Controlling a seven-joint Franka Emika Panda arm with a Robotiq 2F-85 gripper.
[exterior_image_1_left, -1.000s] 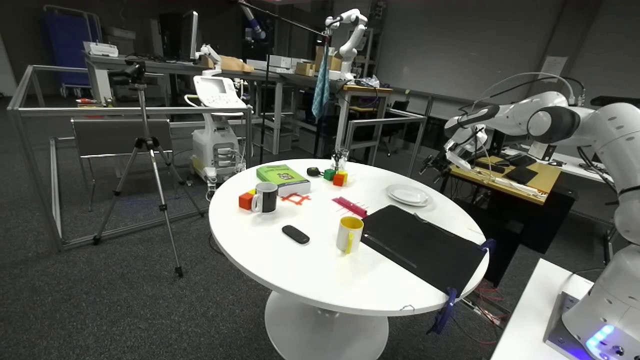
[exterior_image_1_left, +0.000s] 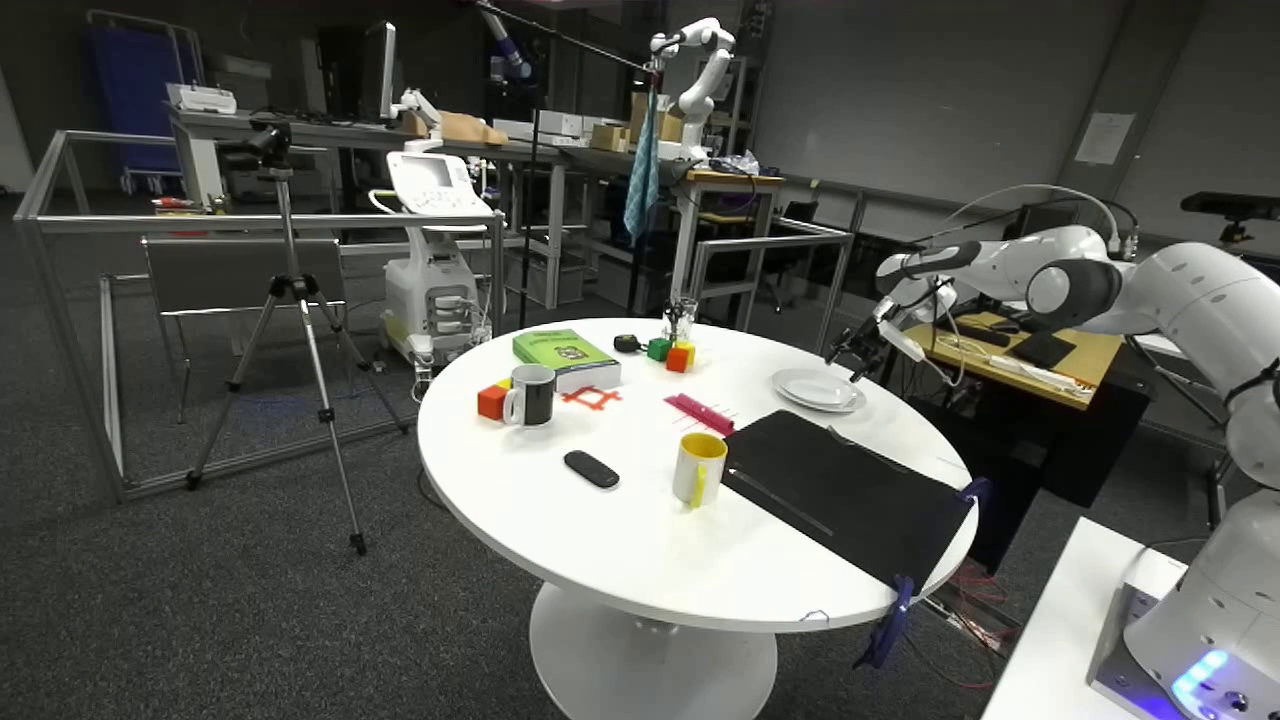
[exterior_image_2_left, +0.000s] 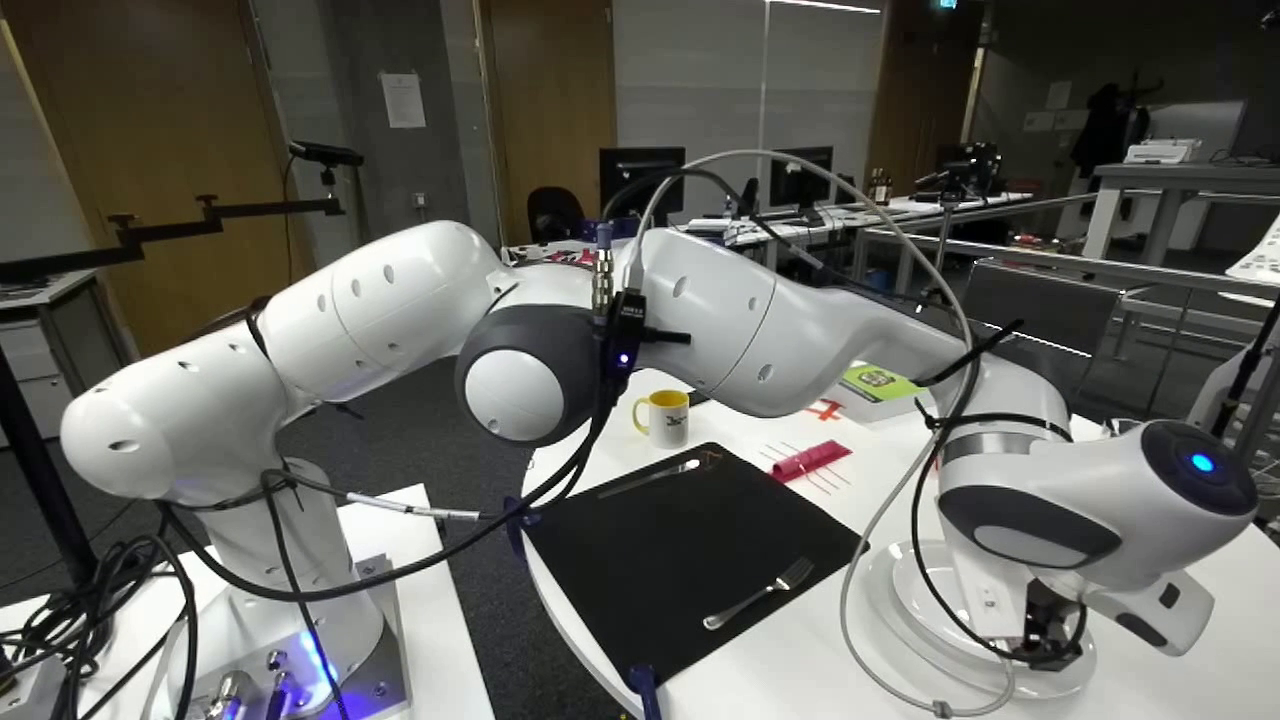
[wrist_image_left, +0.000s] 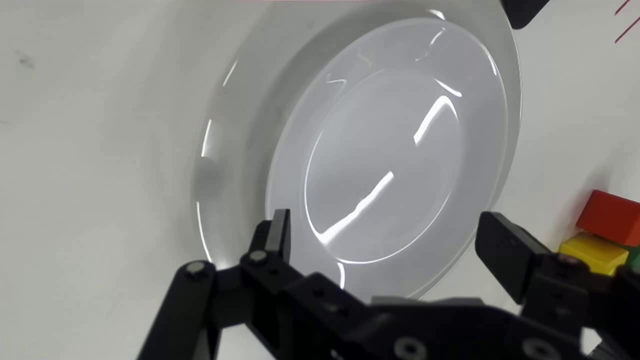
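Observation:
A small white plate (wrist_image_left: 384, 144) rests inside a larger white plate (wrist_image_left: 231, 156) on the round table. In the wrist view my gripper is open over the near part of the plates, its black fingers wide apart and nothing held between them. From the first exterior view, the gripper (exterior_image_1_left: 843, 356) hovers just above the plates (exterior_image_1_left: 819, 386), at their far right edge. The second exterior view shows the plates (exterior_image_2_left: 882, 588) partly covered by my hand and cables; the fingertips are hard to make out there.
A black mat (exterior_image_1_left: 846, 492) with a fork (exterior_image_2_left: 758, 596) and a knife (exterior_image_2_left: 648, 478) lies beside the plates. Close by are red and yellow blocks (wrist_image_left: 592, 252). A yellow-white mug (exterior_image_1_left: 698, 468), a dark mug (exterior_image_1_left: 530, 396) and a green book (exterior_image_1_left: 564, 356) stand farther off.
My arm has come down and toward the table, bringing the gripper from beyond the table's edge to close above the plates. The plates, mat and mugs have stayed in place.

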